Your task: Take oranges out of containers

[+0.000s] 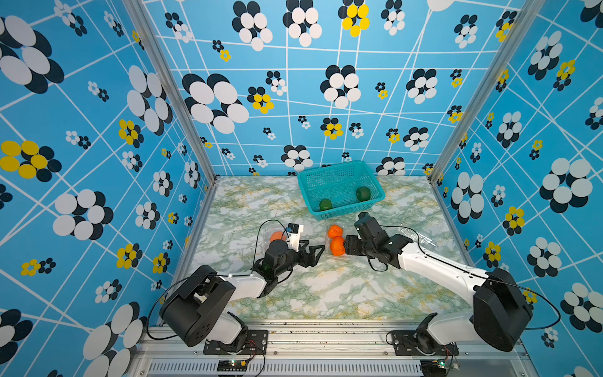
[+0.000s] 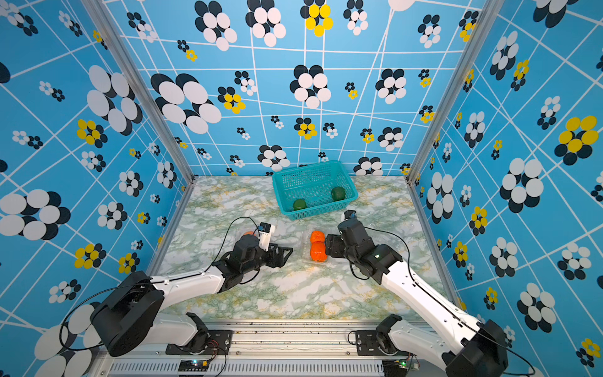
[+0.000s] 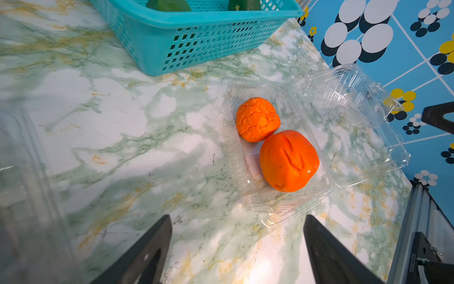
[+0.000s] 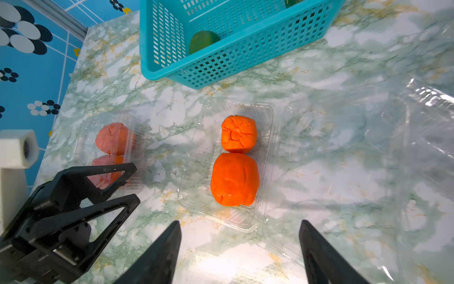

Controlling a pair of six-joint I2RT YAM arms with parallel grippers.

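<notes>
Two oranges, a smaller one (image 4: 238,133) and a larger one (image 4: 235,179), sit in a clear plastic container (image 4: 198,189) at mid-table. Two more oranges (image 4: 111,138) lie in another clear container (image 4: 137,161) at the left, seen through its plastic and partly hidden by the left arm. In the left wrist view the first pair shows ahead, beyond the fingers of my left gripper, parted with nothing between them. My right gripper stands open and empty just right of the middle container, its fingers apart from the oranges.
A teal basket (image 1: 314,210) stands behind, with two green avocado-like items (image 1: 325,204) inside. Clear container parts (image 3: 350,123) lie right of the middle oranges. The front of the table is free.
</notes>
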